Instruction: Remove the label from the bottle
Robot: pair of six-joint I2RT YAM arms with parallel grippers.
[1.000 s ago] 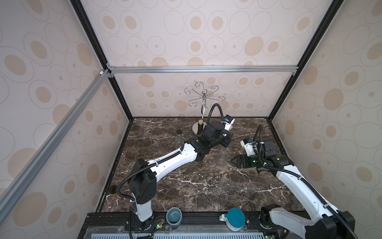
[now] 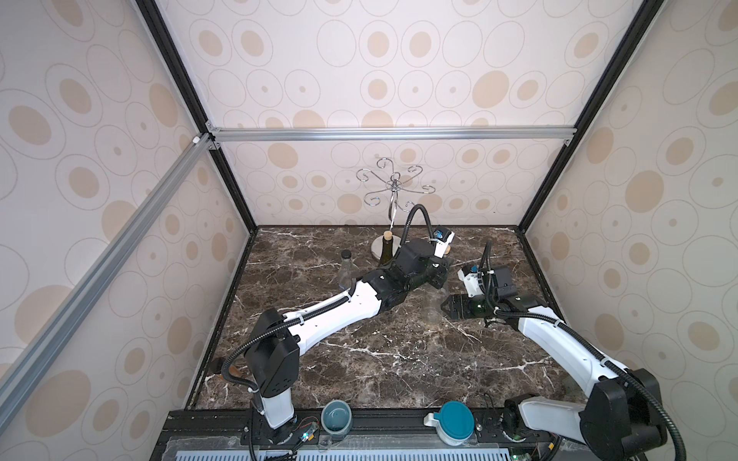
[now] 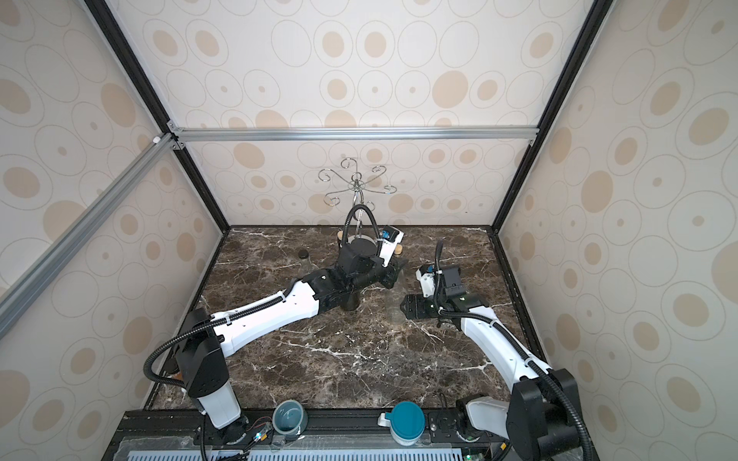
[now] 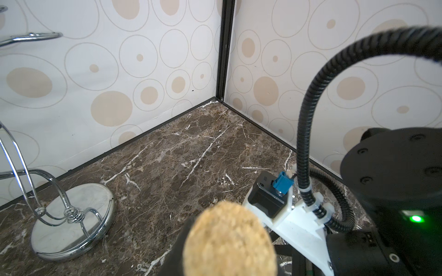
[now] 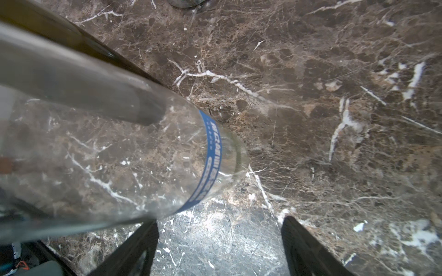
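Note:
The clear glass bottle (image 5: 110, 151) slants across the right wrist view, with a blue label (image 5: 209, 161) banded around it near its base. Its cork (image 4: 230, 243) fills the bottom of the left wrist view. My left gripper (image 2: 438, 278) is shut on the bottle near its top; the fingers are largely hidden behind the cork. My right gripper stands part open close to the labelled end, its fingers (image 5: 303, 248) apart with only bare tabletop visible between them. Whether a finger touches the bottle I cannot tell. The label still wraps the glass.
A dark green corked bottle (image 2: 386, 249) and a clear bottle with a dark cap (image 2: 346, 269) stand behind my left arm. Farther back is a chrome stand (image 2: 394, 186). Cups, one blue-grey (image 2: 336, 417) and one teal-lidded (image 2: 456, 420), sit at the front edge. The front tabletop is otherwise clear.
Over the last second my right arm has swung left, bringing its gripper a little closer to the bottle. The left arm has shifted only slightly.

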